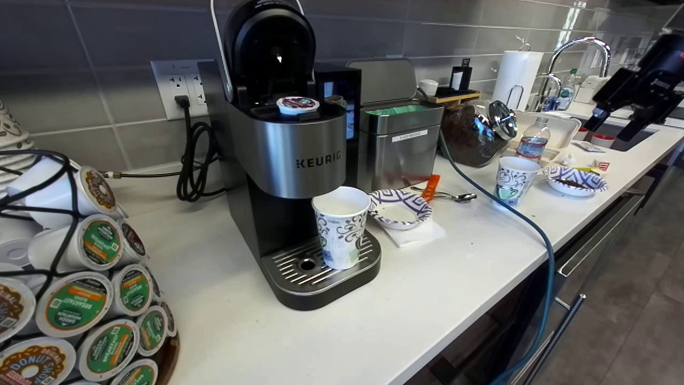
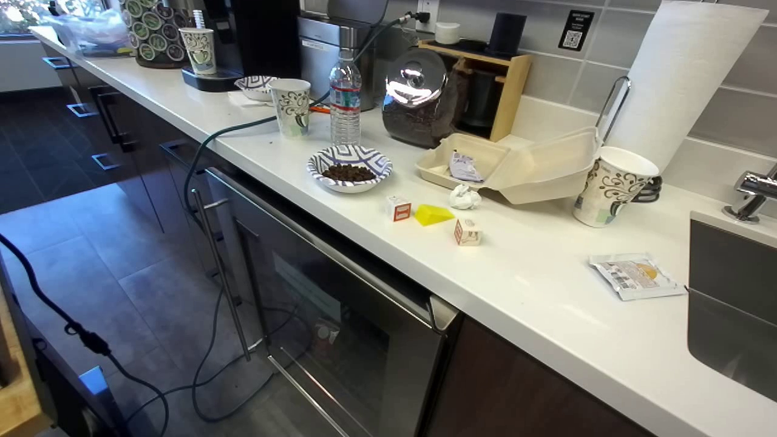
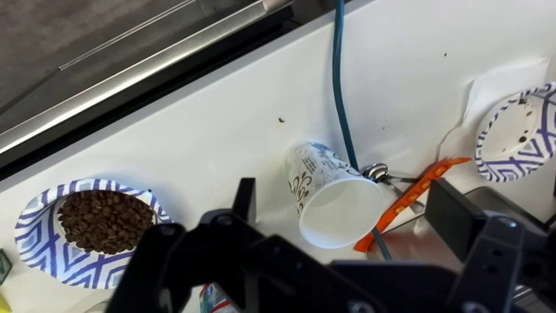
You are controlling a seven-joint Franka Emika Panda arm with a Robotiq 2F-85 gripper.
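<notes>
My gripper [image 1: 613, 124] hangs open above the counter at the upper right of exterior view 1, empty between its fingers. In the wrist view its fingers [image 3: 245, 201] stand wide apart, and a patterned paper cup [image 3: 341, 214] appears below between them. That cup [image 2: 291, 109] is upright on the counter, clear of the gripper. A second paper cup [image 1: 341, 228] stands on the drip tray of the Keurig machine [image 1: 298, 154]. The machine's lid is raised, and a pod [image 1: 297, 105] rests at its top. Exterior view 2 does not show the gripper.
A bowl of coffee beans [image 2: 349, 173] and a water bottle [image 2: 345, 102] stand near the middle cup. A blue cable [image 1: 513, 218] crosses the counter beside it. Spoons and an orange strip [image 3: 412, 201] lie close by. Front counter space before the Keurig is clear.
</notes>
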